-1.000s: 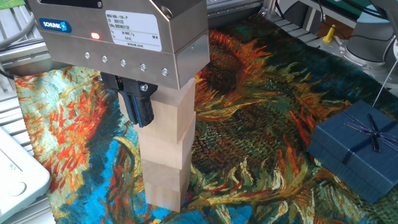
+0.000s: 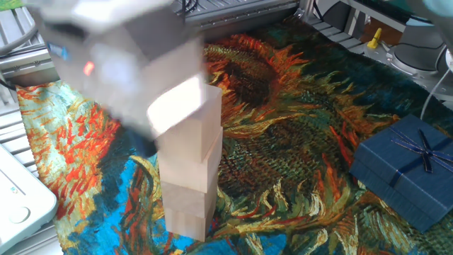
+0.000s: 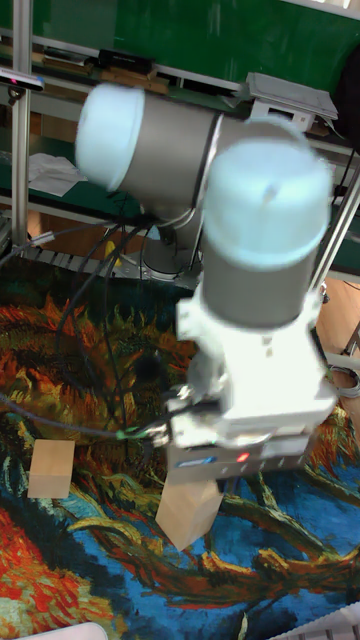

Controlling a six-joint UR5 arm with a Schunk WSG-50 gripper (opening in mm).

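A stack of pale wooden blocks (image 2: pixel 187 173) stands upright on the painted cloth, its blocks slightly turned against each other. My gripper (image 2: pixel 146 144) is strongly blurred in exterior view 2, in front of and above the stack's upper left side. Only a dark smear shows where its fingers are, so their opening is unclear. From exterior view 3, the gripper body covers the top of a wooden stack (image 3: pixel 190 514), and the fingers are hidden behind it.
Another wooden block (image 3: pixel 50 469) lies apart to the left in exterior view 3. A blue gift box (image 2: pixel 407 170) sits at the right, and a white device (image 2: pixel 25 195) at the left edge. Open cloth (image 2: pixel 297 177) separates stack and box.
My gripper has moved down and left from its still pose at the top block, and is now blurred. The stack stands where it was, its top block included.
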